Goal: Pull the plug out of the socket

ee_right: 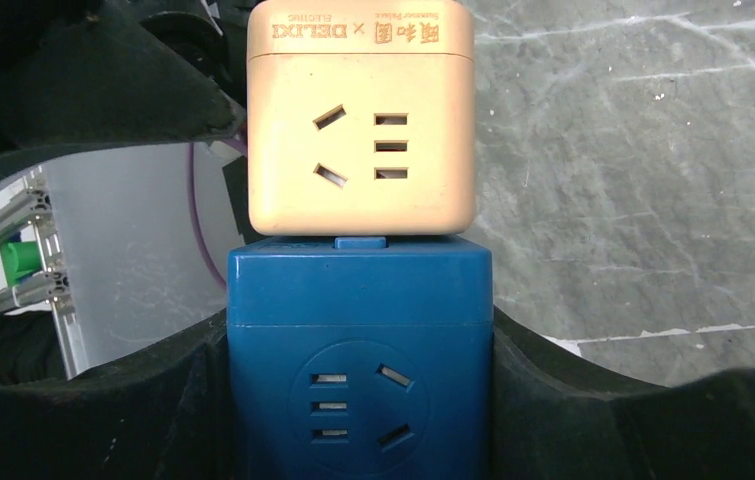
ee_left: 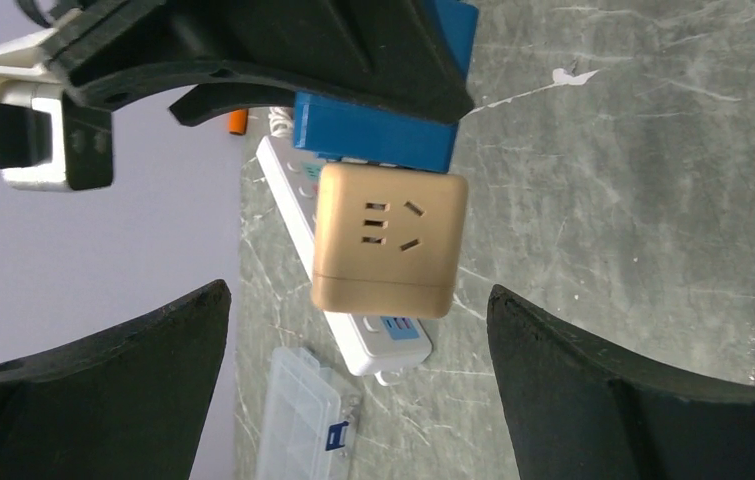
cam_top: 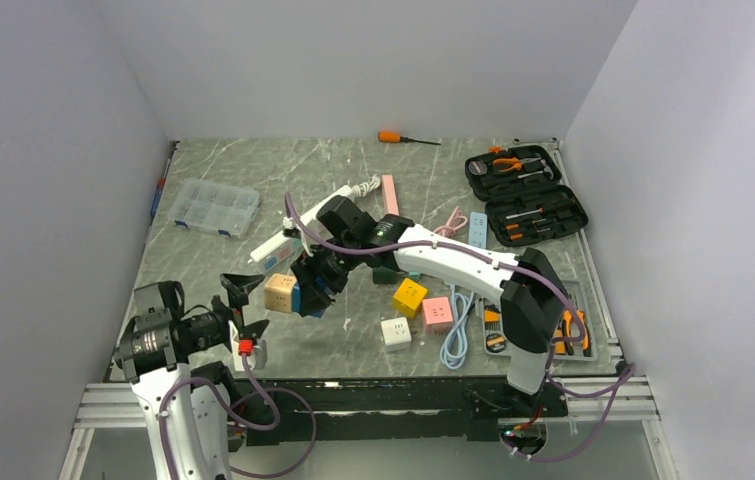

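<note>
A tan cube plug (ee_right: 361, 150) is joined end to end with a blue cube socket (ee_right: 360, 370), with a narrow blue strip showing at the seam. My right gripper (cam_top: 315, 284) is shut on the blue socket, its dark fingers (ee_right: 593, 410) pressing both sides. The tan plug (ee_left: 389, 240) sticks out toward the left arm. My left gripper is open, with the tan plug seen beyond and between its fingers, apart from them. From above, the left gripper (cam_top: 245, 303) lies just left of the tan plug (cam_top: 280, 293).
A white power strip (cam_top: 275, 246) and a clear box (cam_top: 215, 207) lie behind the grippers. Yellow (cam_top: 410, 297), pink (cam_top: 437, 315) and white (cam_top: 396, 334) cubes sit under or near the right arm. Open tool case (cam_top: 525, 195) at back right; the left arm and its gripper take up the front left.
</note>
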